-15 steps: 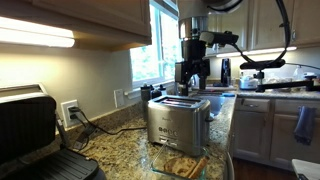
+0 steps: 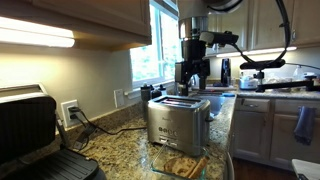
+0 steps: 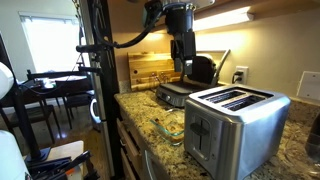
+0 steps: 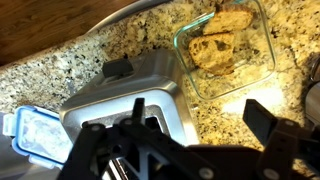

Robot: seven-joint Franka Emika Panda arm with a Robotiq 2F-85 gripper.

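A silver toaster [image 2: 172, 124] stands on the granite counter, its slots facing up; in exterior view 2 the same toaster [image 3: 240, 128] fills the lower right. Beside it lies a clear glass dish [image 2: 160, 163]. The wrist view shows two browned bread pieces in that dish [image 4: 263, 78]: one bread piece [image 4: 212, 53] near its middle, another bread piece [image 4: 230, 21] by its far wall. My gripper is open above the toaster's edge and the counter beside it, with nothing between its fingers. From outside, the gripper [image 2: 193, 83] hangs higher than the toaster top.
A container with a blue rim [image 4: 42, 138] sits on the toaster's other side in the wrist view. At the left stands a dark, open grill-like appliance [image 2: 28, 125]. A power cord runs from the wall outlet [image 2: 71, 113]. Cabinets [image 2: 100, 15] overhang the counter.
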